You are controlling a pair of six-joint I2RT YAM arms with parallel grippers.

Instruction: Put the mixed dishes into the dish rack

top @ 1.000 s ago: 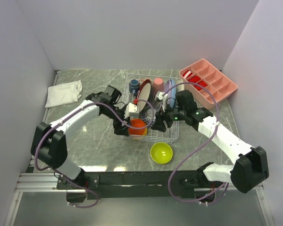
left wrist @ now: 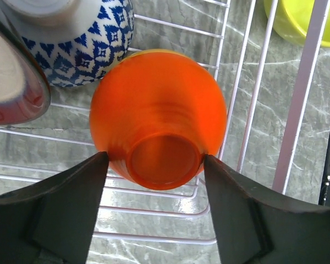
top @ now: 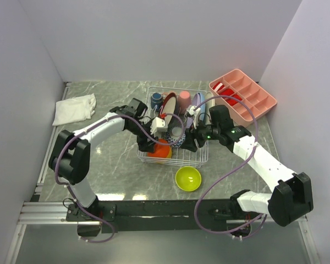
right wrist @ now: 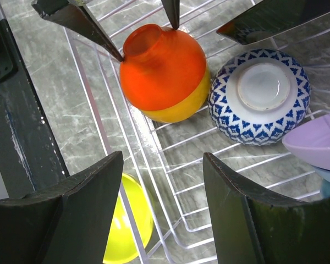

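Observation:
An orange bowl [left wrist: 158, 99], with a yellow one showing beneath it, lies tilted in the white wire rack [top: 184, 164]. My left gripper has its fingertips at either side of the orange bowl's foot; whether they grip it is unclear. A blue-patterned bowl [right wrist: 231, 96] sits foot-up beside them. My right gripper is open above the rack's front, empty between its fingers. A yellow-green bowl [top: 188, 179] lies outside the rack in front. Plates and cups fill the rack's back.
A pink compartment tray [top: 253, 99] with red items stands back right; a white cloth [top: 74, 110] lies at the left. The counter front-left is clear. Cables loop over both arms.
My left arm has shifted slightly, its elbow moving right and its gripper staying at the orange bowl. The right arm has moved very slightly.

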